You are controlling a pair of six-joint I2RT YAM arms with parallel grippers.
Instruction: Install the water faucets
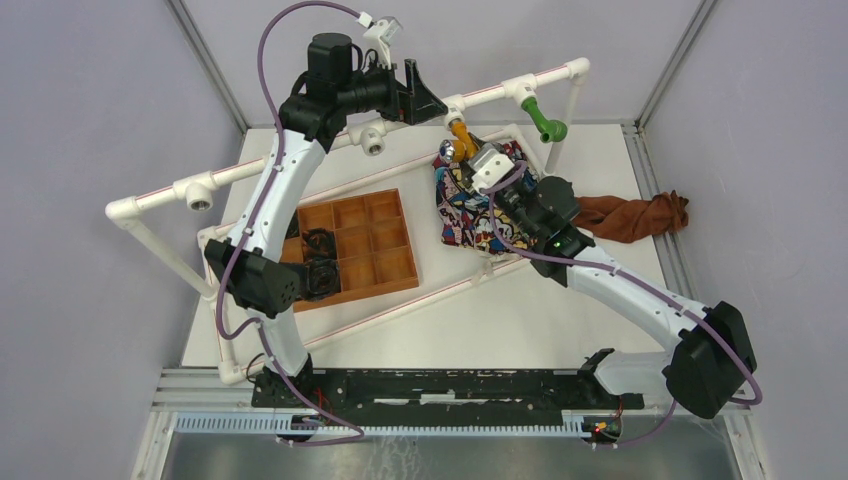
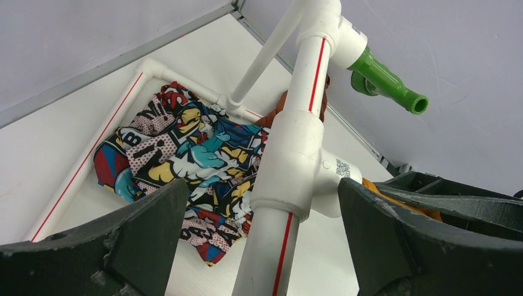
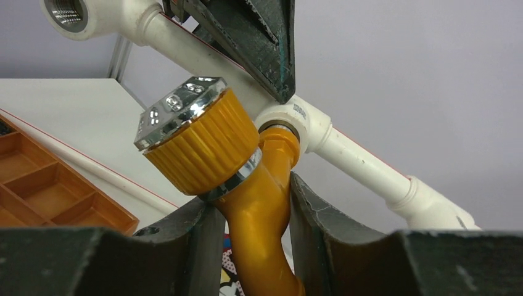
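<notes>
An orange faucet (image 1: 463, 140) (image 3: 253, 216) with a chrome-topped knob (image 3: 197, 139) meets a white tee (image 1: 453, 106) (image 3: 311, 129) on the upper pipe. My right gripper (image 1: 478, 155) is shut on its body. My left gripper (image 1: 415, 100) stands open at the pipe just left of that tee, the pipe between its fingers. A green faucet (image 1: 543, 125) (image 2: 388, 83) hangs from the tee further right.
Empty tees (image 1: 372, 142) (image 1: 199, 197) sit along the pipe to the left. A wooden divided tray (image 1: 385, 245), a patterned cloth (image 1: 465, 215) and a brown cloth (image 1: 635, 215) lie below.
</notes>
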